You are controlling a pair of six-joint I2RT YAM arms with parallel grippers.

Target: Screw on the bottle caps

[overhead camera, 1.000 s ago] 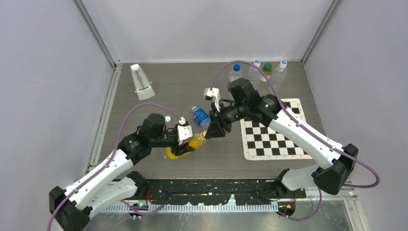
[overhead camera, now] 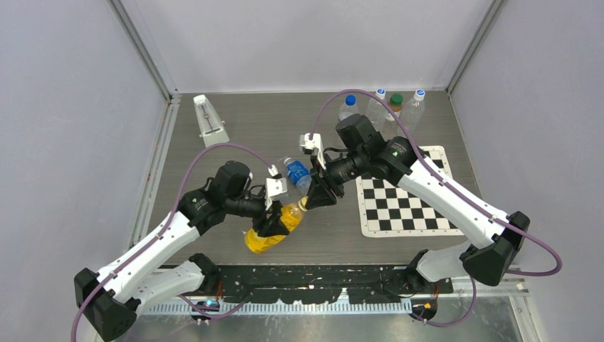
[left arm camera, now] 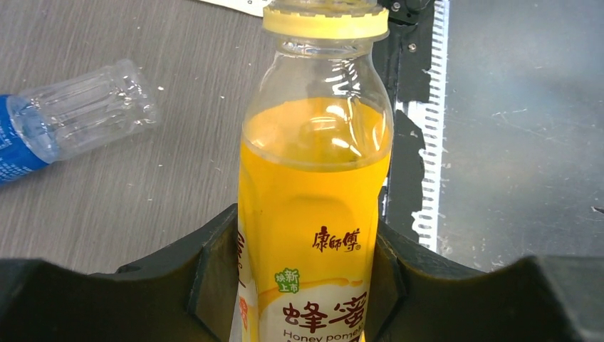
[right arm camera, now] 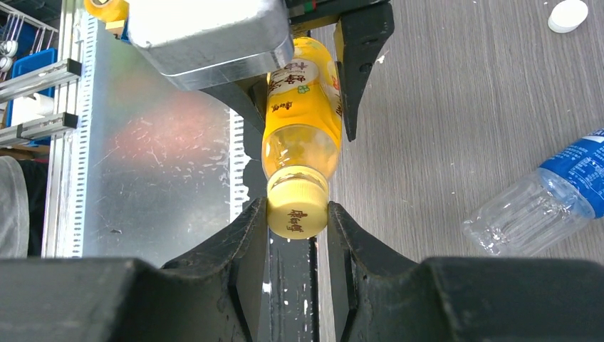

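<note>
My left gripper (overhead camera: pixel 271 220) is shut on the yellow honey pomelo bottle (left arm camera: pixel 306 214), which is held tilted in the top view, neck toward the right arm. At that neck my right gripper is shut on the yellow cap (right arm camera: pixel 298 196); whether the cap is seated or threaded I cannot tell. A clear blue-label bottle (overhead camera: pixel 298 173) lies on its side behind them. A loose white cap (right arm camera: pixel 567 14) lies on the table in the right wrist view.
Several bottles (overhead camera: pixel 413 114) stand at the back right beside a checkerboard (overhead camera: pixel 399 221). A white wedge-shaped object (overhead camera: pixel 211 121) lies at the back left. The front left of the table (overhead camera: pixel 185 235) is fairly clear.
Over the last second my left arm has shifted slightly, with the yellow bottle's body now a little lower in the top view. My right arm has barely moved.
</note>
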